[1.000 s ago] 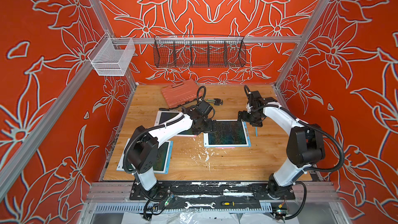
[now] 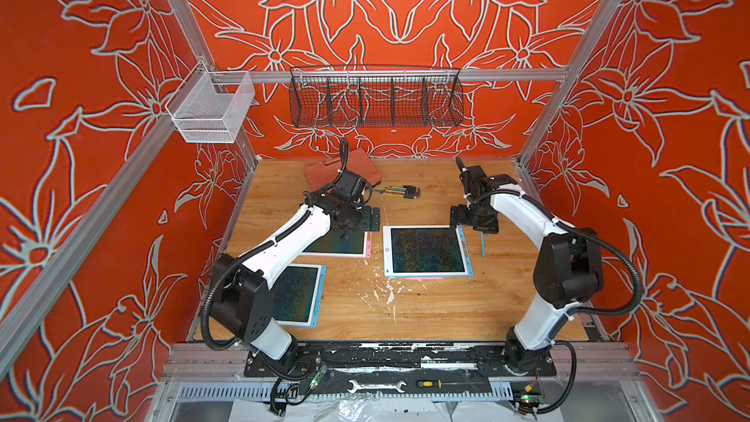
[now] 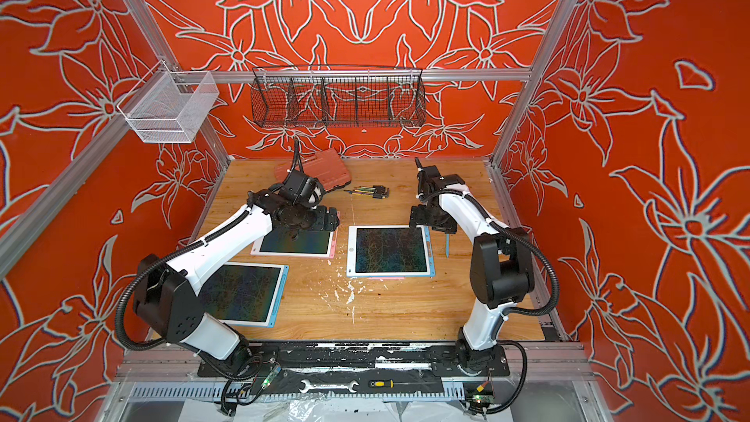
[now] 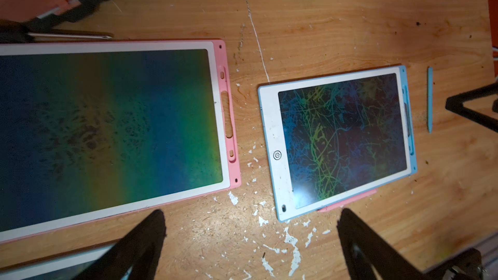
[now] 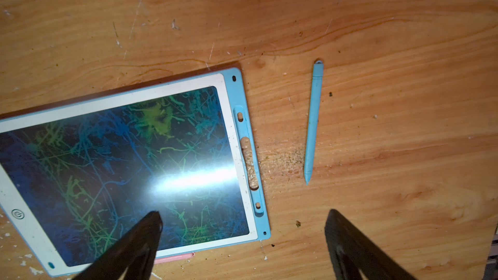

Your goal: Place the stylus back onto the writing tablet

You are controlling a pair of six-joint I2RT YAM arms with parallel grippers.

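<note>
A blue stylus (image 5: 313, 121) lies on the wood just right of the blue-edged writing tablet (image 5: 119, 176), whose empty pen slot runs along its right edge. In the left wrist view the same stylus (image 4: 429, 98) is upright beside the tablet (image 4: 342, 134). My right gripper (image 2: 475, 220) hangs open above that stylus and tablet edge, nothing between its fingers. My left gripper (image 2: 361, 220) stands open, empty, over the pink-edged tablet (image 4: 114, 140) to the left.
A red case (image 2: 328, 172) and a hex key set (image 2: 406, 191) lie at the back. A third tablet (image 2: 293, 293) is front left. Wire baskets (image 2: 375, 97) hang on the back rail. Bare wood lies front centre and right.
My left arm has moved left and up, away from the middle tablet. My right gripper has risen slightly.
</note>
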